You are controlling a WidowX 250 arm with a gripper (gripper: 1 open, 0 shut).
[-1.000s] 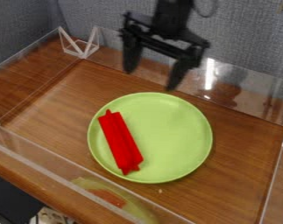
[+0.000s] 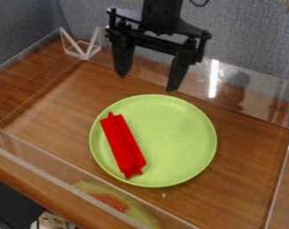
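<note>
A black gripper (image 2: 148,67) hangs over the back of the wooden table, above and behind a light green plate (image 2: 173,141). Its two fingers stand wide apart with nothing between them. A red oblong object (image 2: 123,143) lies on the left part of the plate, slanting from upper left down toward the front.
The wooden table (image 2: 251,165) has clear room around the plate, within low transparent walls. A white wire frame (image 2: 77,45) stands at the back left corner. A pale yellow-green and red reflection of the plate and the object (image 2: 129,207) shows in the front transparent wall.
The gripper has shifted left since about a second ago, when it was motion-blurred, and now shows sharply. The plate and red object have not moved.
</note>
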